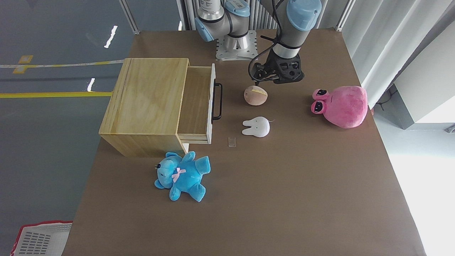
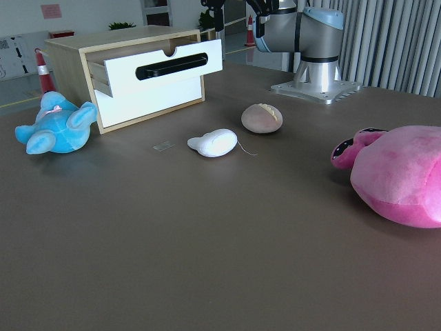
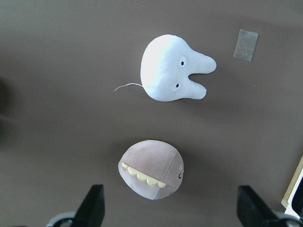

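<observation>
My gripper is open, high above the table, its two fingers wide apart in the wrist view with nothing held. Below it lie a round pale-pink plush (image 1: 255, 95) with a cream zigzag strip and, beyond that, a white long-eared plush (image 1: 256, 126) with a thin string. The wooden box (image 1: 147, 94) stands to the left with its drawer (image 1: 194, 102) pulled out and empty as far as the front view shows. A blue teddy bear (image 1: 185, 175) lies by the box's near corner; a pink plush (image 1: 343, 106) rests at the right.
The brown table (image 1: 277, 204) is clear along its front edge. A small clear patch (image 1: 232, 142) lies beside the white plush. The robot's base (image 1: 236, 51) is at the back edge, curtains behind and to the right.
</observation>
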